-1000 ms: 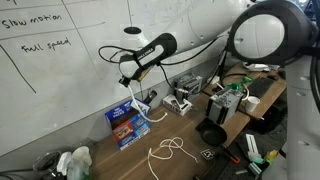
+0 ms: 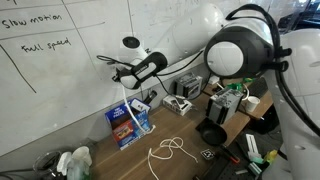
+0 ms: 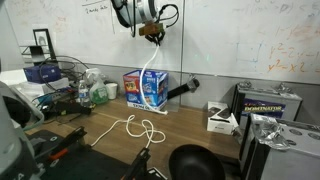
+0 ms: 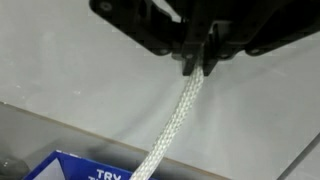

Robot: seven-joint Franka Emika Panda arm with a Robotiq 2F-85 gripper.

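Observation:
A white braided rope (image 4: pixel 175 122) is pinched in my gripper, which is shut on it in the wrist view. In exterior view 2 the gripper (image 3: pixel 157 42) is high in front of the whiteboard, and the rope (image 3: pixel 147 72) hangs from it past the front of a blue and red box (image 3: pixel 133 85). Its lower part lies in loose curves on the wooden table, the rope (image 2: pixel 170 146) showing there in exterior view 1. That view has the gripper (image 2: pixel 118 80) above the box (image 2: pixel 128 122).
A black pan (image 3: pixel 196 160) sits on the table near the front. Toasters (image 3: pixel 266 100) stand on the right, beside a small white box (image 3: pixel 222 120). Cups and bottles (image 3: pixel 98 92) crowd the left back. Bare table (image 3: pixel 180 125) lies around the rope.
The gripper is a little lower now than about a second ago. Since then it has come a little lower, still holding the rope.

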